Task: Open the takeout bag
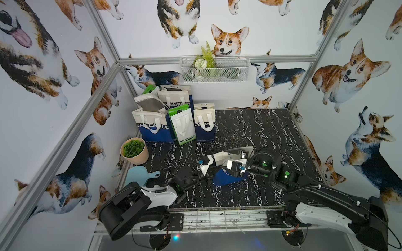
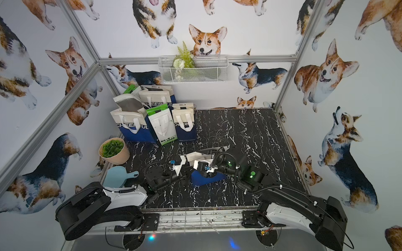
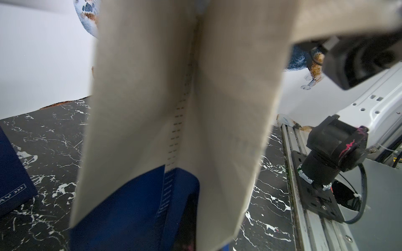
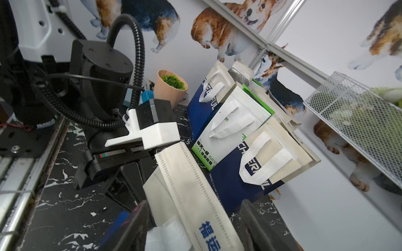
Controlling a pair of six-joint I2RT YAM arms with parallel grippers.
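The cream and blue takeout bag [image 1: 229, 177] stands at the front centre, largely behind the grippers in both top views. Its gusseted end [image 3: 226, 104] fills the left wrist view. At its left end is my left gripper [image 1: 206, 172], looking shut; what lies between its fingers is hidden. My right gripper is over the bag's top from the right, its blurred fingers apart on either side of the printed cream flap [image 4: 188, 188], not visibly closed on it.
Several other bags [image 1: 152, 129] stand at the back left, with a potted plant [image 1: 134, 150] and a light blue pan [image 1: 136, 175] at the left edge. The back right of the marble table [image 1: 263, 125] is clear. A wire basket [image 1: 230, 71] hangs on the back wall.
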